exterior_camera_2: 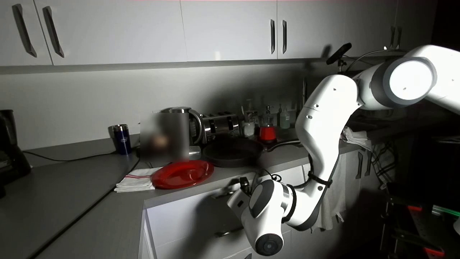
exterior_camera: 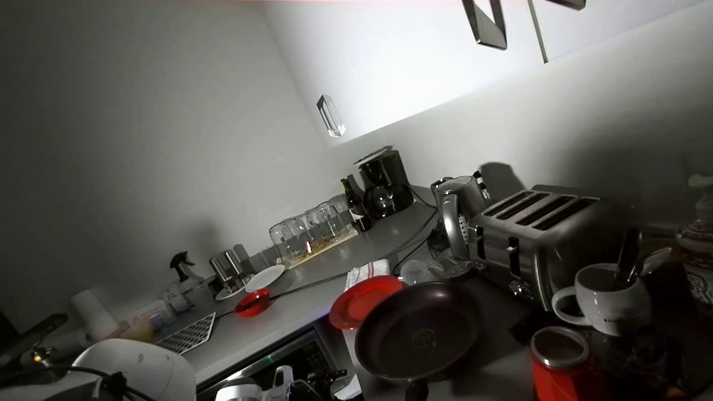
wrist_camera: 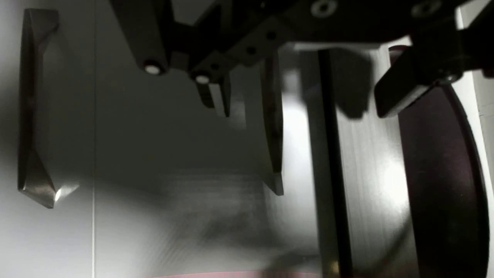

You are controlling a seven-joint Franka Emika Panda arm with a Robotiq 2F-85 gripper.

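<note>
My gripper is open, with its fingers (wrist_camera: pixel 398 92) spread wide at the top of the wrist view. In that view a drawer handle (wrist_camera: pixel 274 134) appears in the gap between them, closer to the left finger; whether it lies at fingertip depth I cannot tell. A second handle (wrist_camera: pixel 28 106) runs along the left side. In exterior view 2 the gripper (exterior_camera_2: pixel 244 185) is low, in front of the white drawer fronts (exterior_camera_2: pixel 181 220) below the counter edge. Only part of the hand (exterior_camera: pixel 284 384) shows at the bottom of exterior view 1.
Above the drawers, a dark pan (exterior_camera_2: pixel 233 151) lies close to the counter edge, beside a red plate (exterior_camera_2: pixel 183 174) next to a white towel (exterior_camera_2: pixel 137 180). Behind stand a toaster (exterior_camera: pixel 548 230), a mug (exterior_camera: pixel 611 301) and a red container (exterior_camera: pixel 565 367). The left counter has free room.
</note>
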